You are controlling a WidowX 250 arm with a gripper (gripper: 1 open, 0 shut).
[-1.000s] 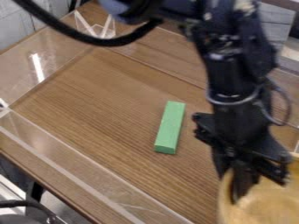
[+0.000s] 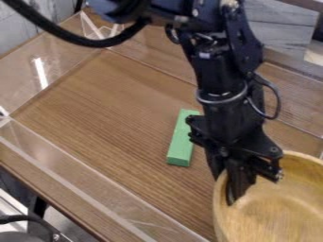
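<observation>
My black gripper [image 2: 235,171] reaches down from the top centre to the lower right, shut on the rim of a large yellow bowl [image 2: 278,206]. The bowl fills the bottom right corner and runs out of view. Behind the gripper, a little to the left, a green block [image 2: 180,141] lies on the wooden surface, partly hidden by the arm.
The wooden table [image 2: 94,123] has free room on the left and centre. Clear panels edge it at the left, and a grey wooden board [image 2: 281,28] stands at the back right. A black cable arcs over the upper left.
The gripper, with the bowl in it, has moved up and to the left, and more of the bowl now shows.
</observation>
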